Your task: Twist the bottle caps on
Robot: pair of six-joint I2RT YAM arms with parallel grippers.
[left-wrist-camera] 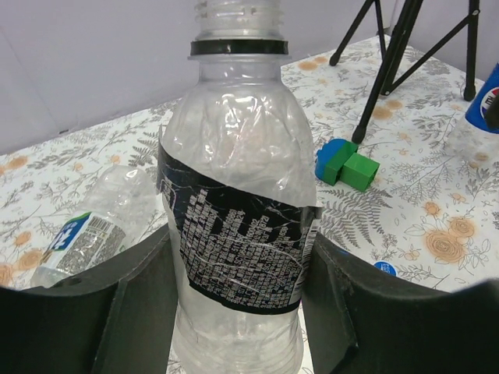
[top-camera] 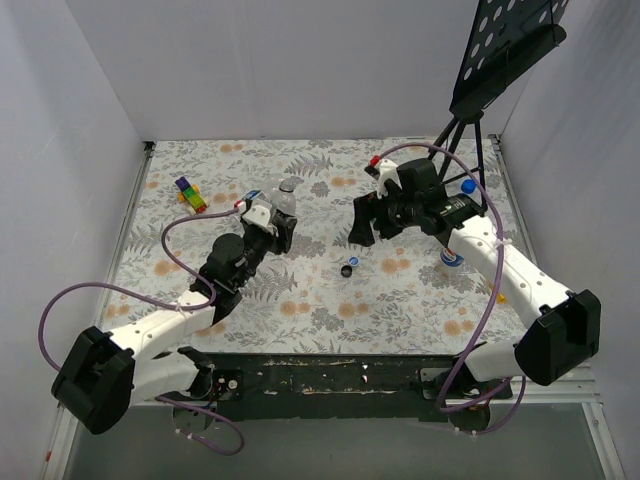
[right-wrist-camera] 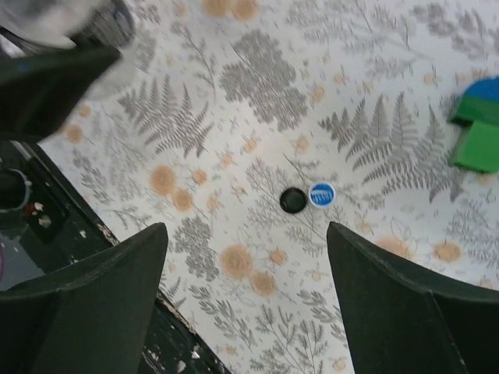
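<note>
My left gripper is shut around the middle of a clear plastic bottle with a black label. The bottle stands upright in the left wrist view, its threaded neck bare above a black ring. On the patterned table a small black cap lies beside a blue cap. Above and behind these caps my right gripper points down, wide open with nothing between its fingers.
Another clear bottle lies on its side at the left. Green and blue blocks sit beyond the held bottle. A black stand and a labelled bottle are at the right. The front middle is mostly clear.
</note>
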